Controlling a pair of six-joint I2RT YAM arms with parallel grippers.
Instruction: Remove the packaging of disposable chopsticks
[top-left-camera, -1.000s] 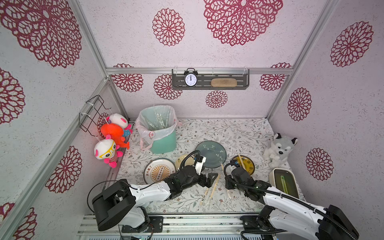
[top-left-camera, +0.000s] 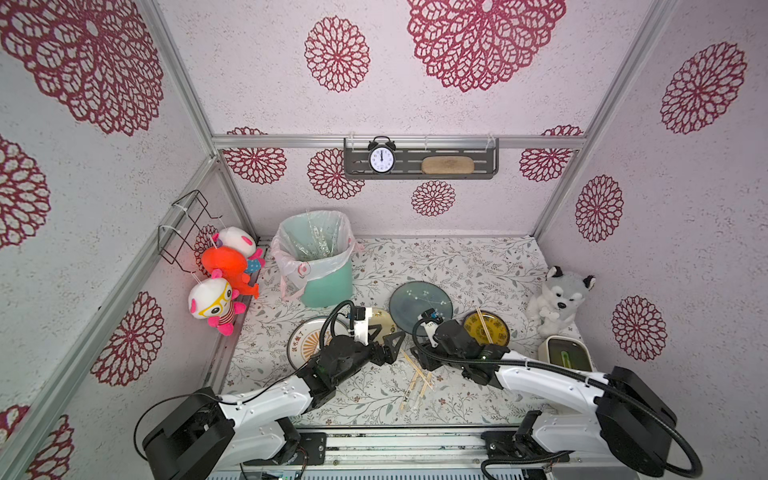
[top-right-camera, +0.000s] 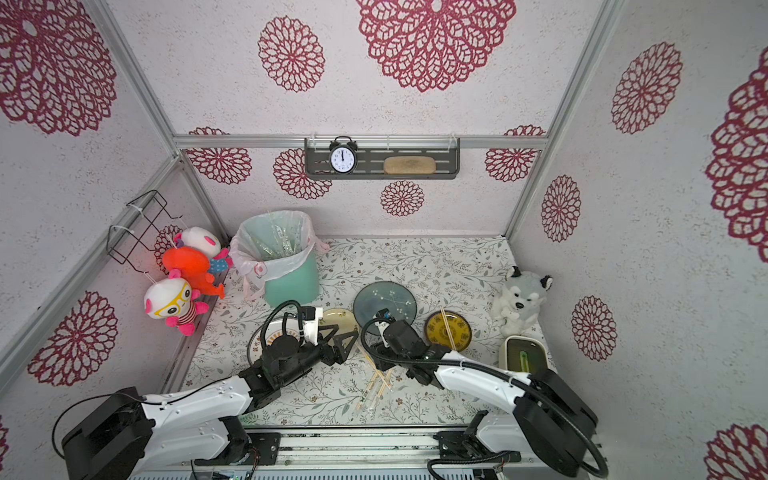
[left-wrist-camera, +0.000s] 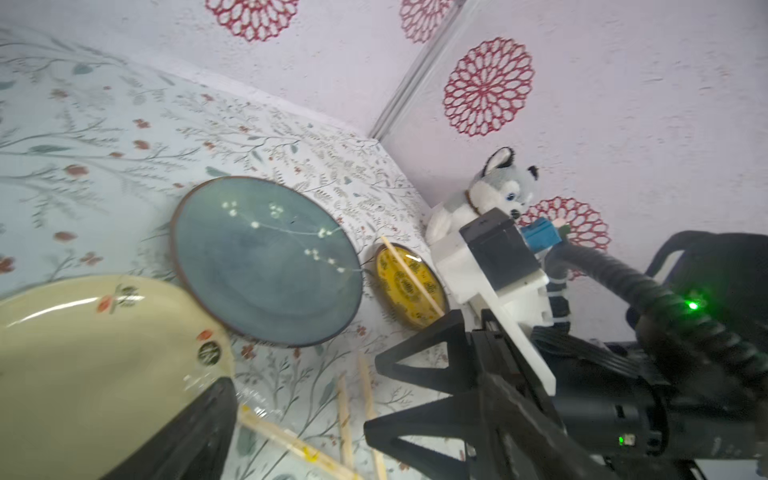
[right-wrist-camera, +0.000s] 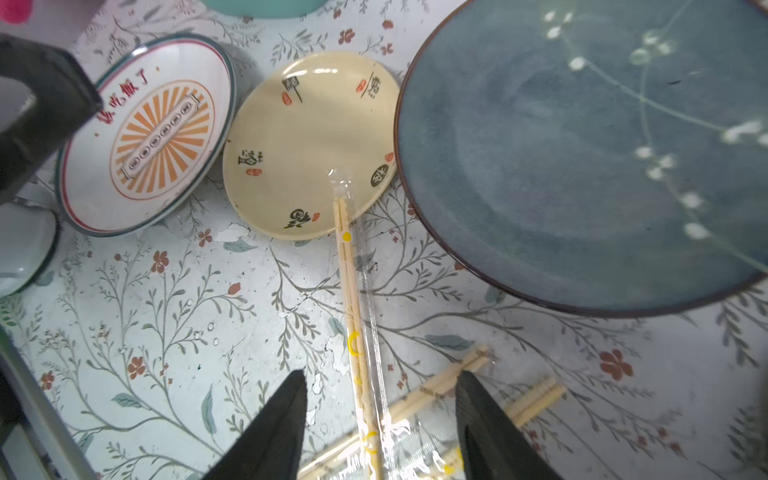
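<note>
Several wrapped chopstick packs lie crossed on the table; in the right wrist view one pack runs upright, its top over the cream plate, with others beneath it. My right gripper is open above these packs, fingertips either side of the upright one. My left gripper is open over the table beside the cream plate, left of my right gripper; nothing shows between its fingers.
A blue plate lies behind the grippers, a yellow dish with chopsticks at right. A lined bin stands back left, a husky toy at right. The back middle is clear.
My left gripper has moved back to the left and slightly up. My right gripper has moved leftward over the packs. The packs' arrangement has shifted since one second ago.
</note>
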